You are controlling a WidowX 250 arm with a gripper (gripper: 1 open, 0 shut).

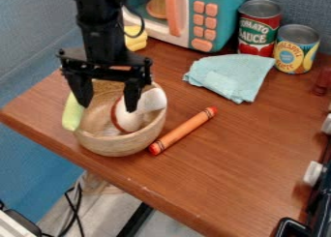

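Observation:
My black gripper (108, 92) hangs open over a wooden bowl (114, 141) at the left of the table. Inside the bowl is a white and red round object (145, 107), below and between the fingers' reach. A pale green elongated item (73, 113) leans at the bowl's left side. An orange crayon-like stick (183, 131) lies to the right of the bowl.
A light blue cloth (230, 76), a tomato can (257, 26), a yellow can (296, 49) and a toy microwave (195, 18) stand at the back. A dark device (303, 222) is at the right edge. The table's middle right is clear.

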